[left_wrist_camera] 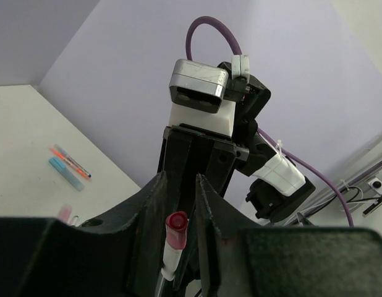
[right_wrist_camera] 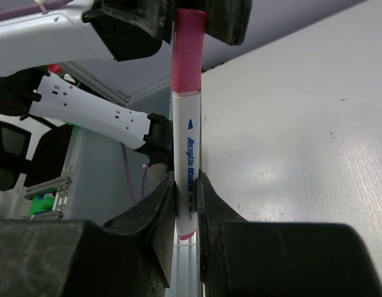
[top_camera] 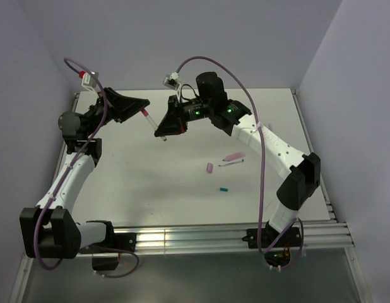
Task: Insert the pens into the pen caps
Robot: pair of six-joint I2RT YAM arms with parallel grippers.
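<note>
A white acrylic marker [right_wrist_camera: 186, 154] with a pink cap [right_wrist_camera: 187, 49] is held upright in my right gripper, which is shut on its white barrel. My left gripper [top_camera: 144, 103] is at the cap end; in the left wrist view its fingertips stand apart just above and around the cap [left_wrist_camera: 176, 229], part open. In the top view the marker [top_camera: 154, 125] slants between the two grippers, above the table.
On the table [top_camera: 138, 177] lie a pink piece [top_camera: 233, 156], a thin pen [top_camera: 231, 162], a short pink cap [top_camera: 209, 168] and a teal cap [top_camera: 223, 189]. More pens [left_wrist_camera: 70, 163] show in the left wrist view. The table's left and front are clear.
</note>
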